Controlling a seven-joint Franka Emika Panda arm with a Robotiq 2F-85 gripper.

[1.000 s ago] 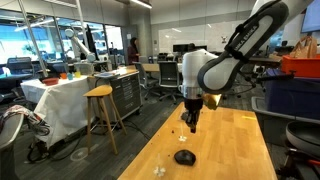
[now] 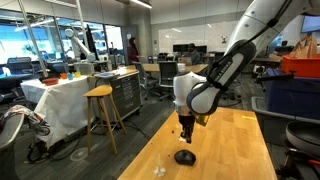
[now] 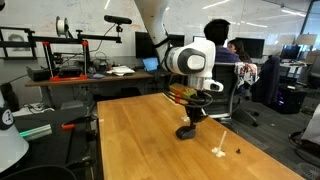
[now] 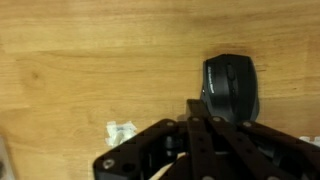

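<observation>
A black computer mouse [image 4: 230,88] lies on the wooden table, right of centre in the wrist view. My gripper is shut at the lower middle of that view, its fingertips beside the mouse's left edge in the picture. Nothing shows between the fingers. In exterior view 1 the gripper [image 2: 187,137] hangs over the table, just behind the same dark mouse [image 2: 185,157]. Exterior view 2 shows the mouse [image 3: 186,132] below the arm's end. Whether the fingers touch it cannot be told.
A small crumpled white scrap [image 4: 120,132] lies on the table left of the gripper. Another pale object [image 3: 219,146] is near the table's edge. Most of the wooden tabletop [image 3: 130,130] is bare. A wooden stool [image 2: 100,94] stands off the table.
In exterior view 1 the arm has come lower, bringing the shut gripper down closer to the mouse. The mouse appears to be in the same place.
</observation>
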